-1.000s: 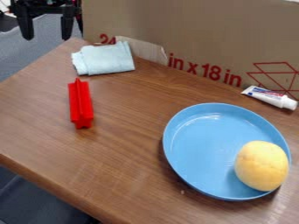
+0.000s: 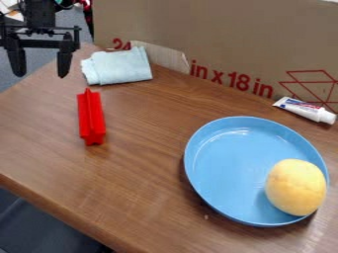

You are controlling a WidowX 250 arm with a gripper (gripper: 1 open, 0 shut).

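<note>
My black gripper (image 2: 40, 59) hangs at the top left, above the table's left back corner, its two fingers apart with nothing visible between them. A red elongated block (image 2: 91, 119) lies on the wooden table to the right of and below it. A folded pale blue cloth (image 2: 117, 66) lies behind the block. On the right, a yellow round object (image 2: 295, 187) rests on a blue plate (image 2: 224, 163).
A toothpaste tube (image 2: 303, 109) lies at the back right, in front of a large cardboard box (image 2: 231, 44). The middle and front left of the wooden table (image 2: 132, 193) are clear.
My gripper has moved downward in the view over the last second. The objects on the table have not moved.
</note>
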